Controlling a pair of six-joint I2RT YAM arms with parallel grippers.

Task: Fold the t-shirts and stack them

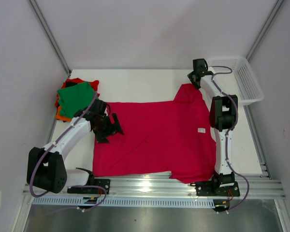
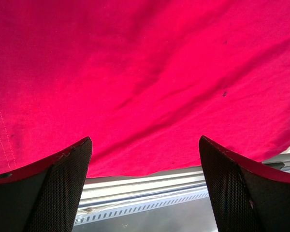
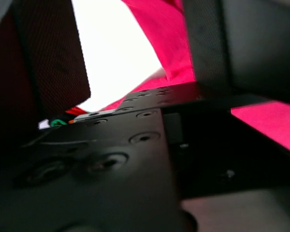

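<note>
A red t shirt (image 1: 154, 133) lies spread over most of the table, with a small white label patch on its right part and a sleeve corner (image 1: 187, 93) at the back right. My left gripper (image 1: 111, 133) hangs over the shirt's left side; its fingers (image 2: 63, 186) stand wide apart, only flat red cloth below. At the back right, my right gripper (image 1: 193, 81) is just by that sleeve corner. In the right wrist view its fingers (image 3: 53, 53) are apart, with white table and red cloth beyond them. Whether they touch the cloth cannot be made out.
Folded shirts, green on top (image 1: 76, 100) with red and orange beneath, are stacked at the back left. A white basket (image 1: 249, 79) stands at the back right, close to the right arm. White table (image 1: 135, 84) is otherwise bare along the back.
</note>
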